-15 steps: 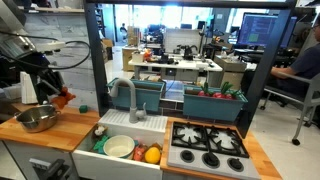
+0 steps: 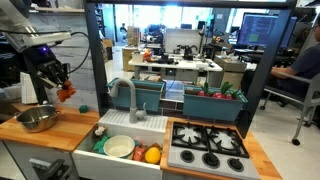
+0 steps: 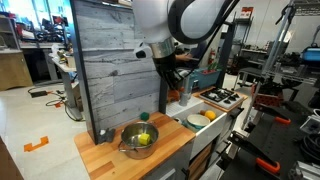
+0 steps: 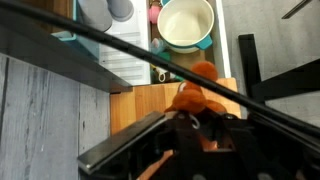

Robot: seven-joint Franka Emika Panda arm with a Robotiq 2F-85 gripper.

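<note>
My gripper (image 2: 65, 86) is shut on an orange object (image 2: 66, 94), held in the air above the wooden counter, just right of a metal pot (image 2: 38, 119). What the object is I cannot tell. From the wrist, the orange object (image 4: 201, 86) shows beyond the dark fingers, with the counter below it. Exterior view 2 has the pot (image 3: 138, 150) on the counter with something yellow-green (image 3: 143, 138) inside.
Right of the counter is a sink drawer with a pale bowl (image 2: 119, 147), an orange ball (image 2: 153, 155) and small items. Beyond stand a faucet (image 2: 133, 100), a stove (image 2: 210, 148) and a teal basket of red produce (image 2: 212, 106). A grey panel (image 3: 122, 70) stands behind the counter.
My gripper has risen and shifted slightly right, carrying the orange object away from the pot. The pot and the other things stay where they were.
</note>
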